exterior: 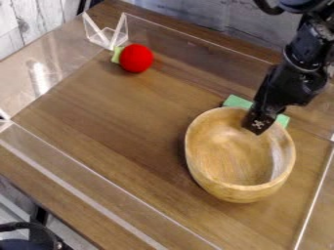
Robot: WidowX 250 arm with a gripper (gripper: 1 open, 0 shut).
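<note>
My black gripper (265,118) reaches down from the upper right to the back rim of a wooden bowl (239,171). Behind the bowl lies a light green object (235,102), partly hidden by the bowl and gripper. The fingertips are dark and overlap the bowl rim, so whether they are open or shut on anything cannot be told.
A red ball (137,59) with something green beside it sits at the back left, near a clear plastic holder. The wooden table (111,137) is clear across the middle and left.
</note>
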